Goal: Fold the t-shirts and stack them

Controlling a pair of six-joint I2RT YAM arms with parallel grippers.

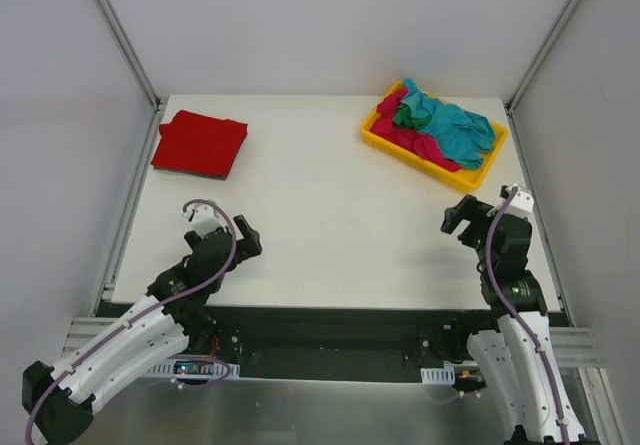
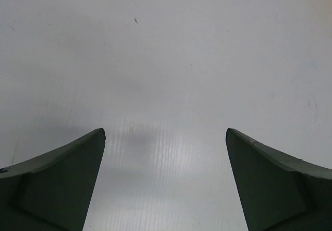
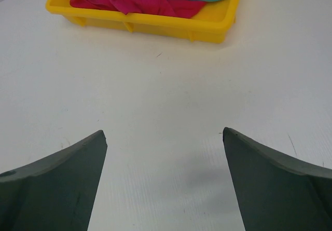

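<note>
A folded red t-shirt (image 1: 200,143) lies at the back left of the white table. At the back right, a yellow bin (image 1: 420,163) holds crumpled shirts: magenta (image 3: 135,0), teal (image 1: 458,130) and green (image 1: 405,115). My left gripper (image 1: 222,237) hangs over the front left, below the red shirt, open, with only bare table between its fingers in the left wrist view. My right gripper (image 1: 465,213) is over the front right, just in front of the bin, also open and empty; the bin shows beyond it in the right wrist view.
The middle of the table (image 1: 330,205) is clear. Walls and metal rails (image 1: 120,35) border the table at the back and sides.
</note>
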